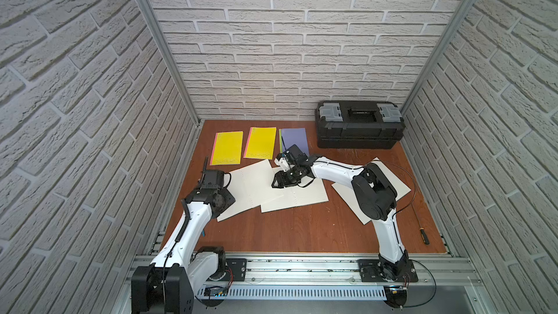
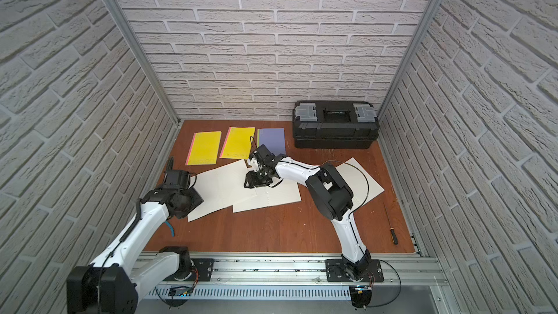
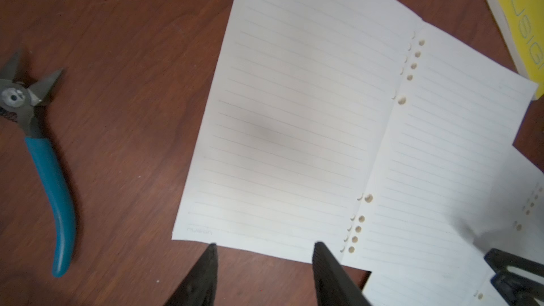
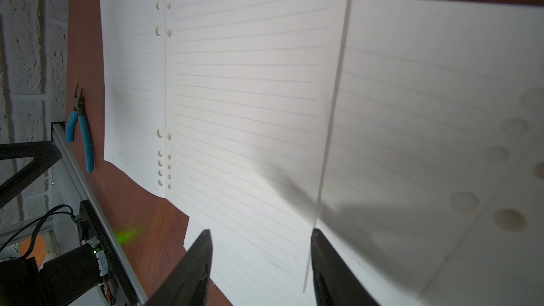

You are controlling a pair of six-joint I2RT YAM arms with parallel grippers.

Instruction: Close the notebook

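An open notebook with lined pages [image 3: 283,119] lies at the left of the table, overlapping a second open notebook [image 1: 305,196] in the middle. My left gripper hovers near the left notebook's front-left edge, fingers apart and nothing between them. Above the place where the two notebooks overlap is my right gripper, its fingers also parted and empty. A third open notebook [image 1: 351,197] lies at the right, partly hidden by the right arm.
Two yellow closed notebooks [image 1: 226,148] and a purple one [image 1: 295,139] lie at the back, left of a black toolbox [image 1: 360,128]. Blue-handled cutters [image 3: 53,192] rest at the far left, a screwdriver [image 1: 425,236] at the right. Bare table lies in front.
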